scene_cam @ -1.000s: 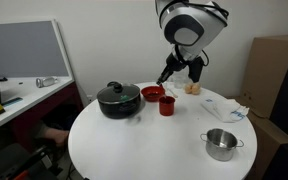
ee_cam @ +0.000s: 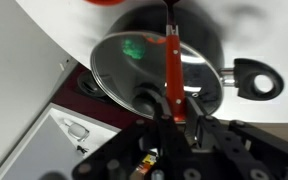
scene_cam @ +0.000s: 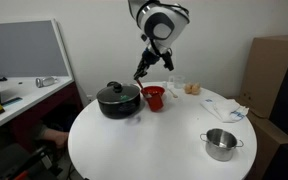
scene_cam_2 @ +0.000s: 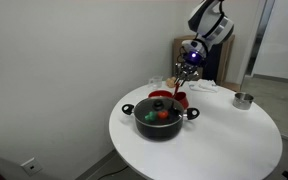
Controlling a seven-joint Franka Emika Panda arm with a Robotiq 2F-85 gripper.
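Observation:
My gripper is shut on a red-handled utensil (ee_cam: pixel 174 72), which runs upward from the fingers in the wrist view and ends in a dark part at the top edge. In exterior view 1 the gripper (scene_cam: pixel 140 77) hangs low between the black pot (scene_cam: pixel 118 102) and the red cup (scene_cam: pixel 155 100). The cup stands close to the pot's right side, and whether it touches the table cannot be told. Behind it, partly hidden, is a red bowl (scene_cam_2: pixel 161 94). Green and red pieces show through the pot's glass lid (ee_cam: pixel 134 70).
A small steel pot (scene_cam: pixel 221 145) stands at the right front of the round white table (scene_cam: pixel 144 150). A white cloth (scene_cam: pixel 224 108) and several tan round items (scene_cam: pixel 192 88) lie toward the back right. Much of the front is clear.
My arm has swung left toward the black pot, with the red handle now visible below the gripper. The red cup now appears farther left and slightly higher in the view.

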